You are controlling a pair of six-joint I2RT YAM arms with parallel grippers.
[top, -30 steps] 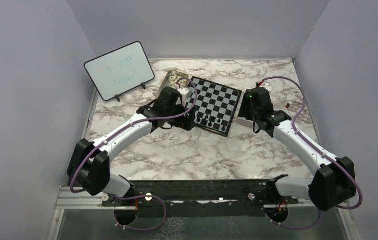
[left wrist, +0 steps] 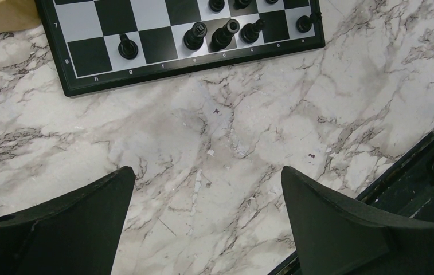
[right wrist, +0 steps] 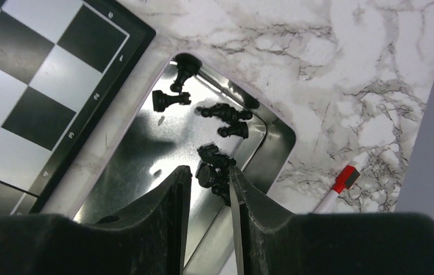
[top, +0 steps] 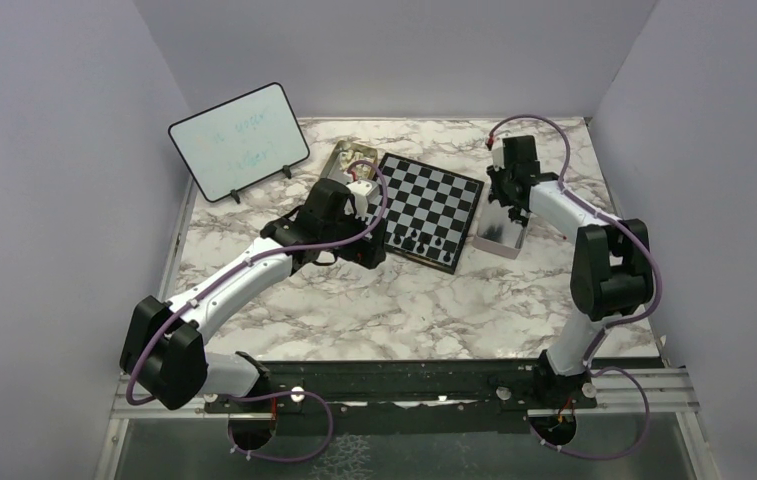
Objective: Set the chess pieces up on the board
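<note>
The chessboard (top: 422,200) lies mid-table, several black pieces standing along its near edge, among them a tall piece (left wrist: 223,36). My left gripper (top: 364,240) hangs at the board's near-left side; in the left wrist view (left wrist: 207,189) it is open and empty over bare marble. My right gripper is part open above a metal tray (top: 499,245) of black pieces lying on their sides, such as a rook (right wrist: 167,100) and a cluster under its fingertips. Whether anything is between the fingers is unclear.
A tray of cream pieces (top: 352,153) sits behind the left arm. A whiteboard (top: 239,140) stands at the back left. A marker (right wrist: 340,186) lies right of the black pieces' tray. The near table is clear.
My right arm has moved toward the back over the black pieces' tray. My left arm drew back slightly toward the near left.
</note>
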